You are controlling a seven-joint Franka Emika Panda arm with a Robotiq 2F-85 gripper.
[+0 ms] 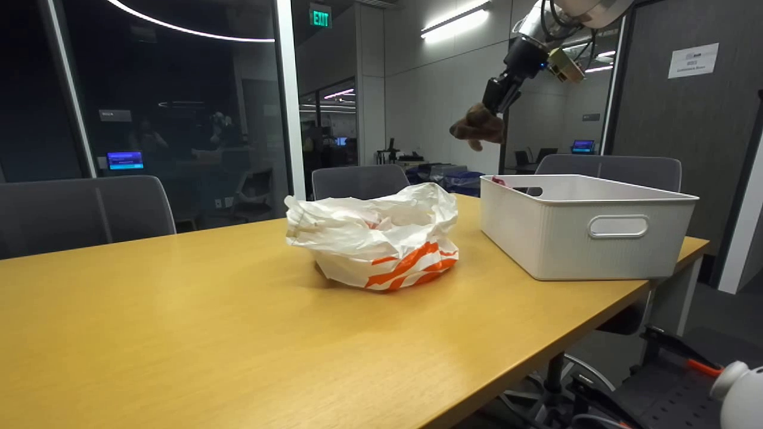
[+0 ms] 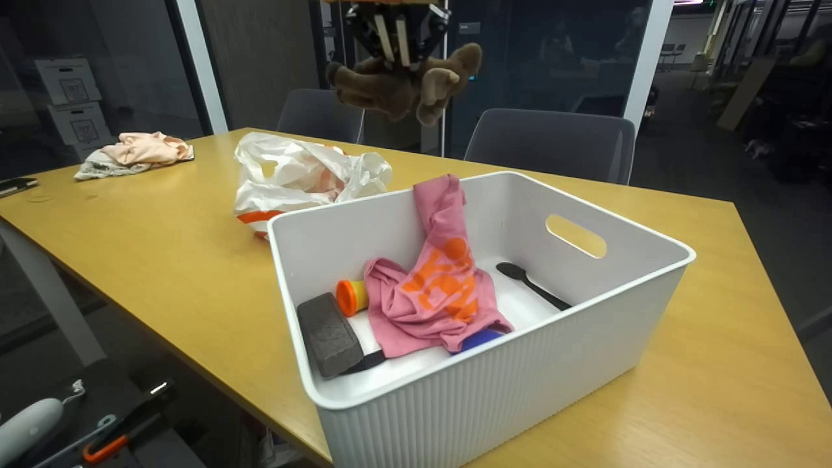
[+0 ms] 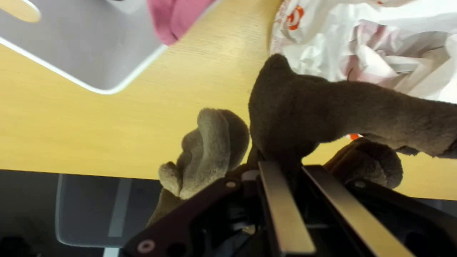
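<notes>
A brown plush toy [image 2: 394, 90] hangs from my gripper, whose fingers are shut on it. In exterior view 1 the plush is high in the air, above the gap between the white plastic bag [image 1: 379, 236] and the white bin [image 1: 572, 243]. The wrist view shows the bag beyond the toy at the upper right and the bin's corner at the upper left. The bag's mouth is open, with crumpled pinkish material visible inside. Draped over the bin's inner wall is a pink cloth [image 2: 437, 273] with an orange print.
Inside the bin lie a dark block [image 2: 329, 335], an orange-lidded tub [image 2: 351, 297], a black spoon [image 2: 534, 285] and something blue, partly covered. Folded cloths [image 2: 140, 152] rest at the table's far end. Much of the table [image 1: 214, 314] is bare left of the bag.
</notes>
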